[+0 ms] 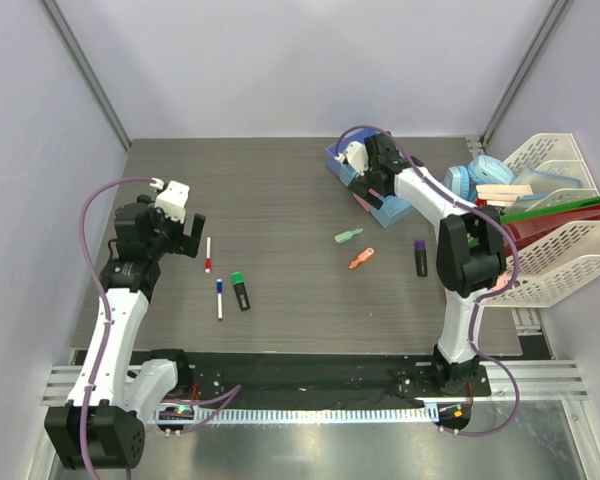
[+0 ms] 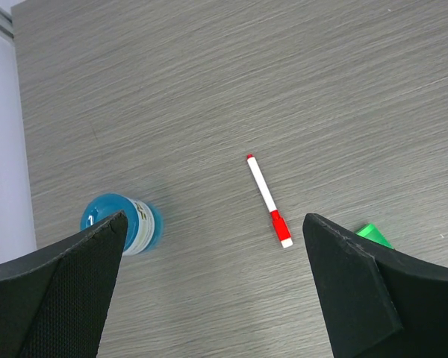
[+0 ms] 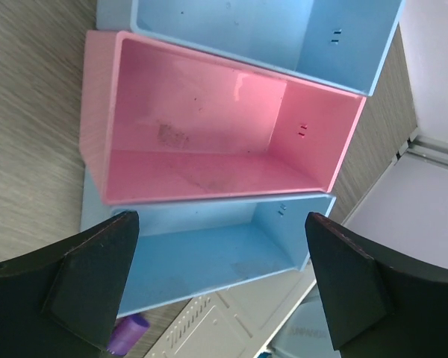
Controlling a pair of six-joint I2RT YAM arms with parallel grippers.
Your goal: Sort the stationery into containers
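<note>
In the top view my right gripper hangs over a diagonal row of bins, open and empty. The row has a pink bin between light blue bins, with a violet-blue bin at the far end; the bin interiors I see are empty. My left gripper stands open above the table's left side, beside a red-capped white marker. Also lying loose are a blue-capped white marker, a green-capped dark marker, a purple-capped dark marker, a small green item and an orange one.
A blue roll-shaped item sits left of the red-capped marker, hidden in the top view. White baskets with folders and blue items fill the right edge. Centre-left of the table has three markers lying on it.
</note>
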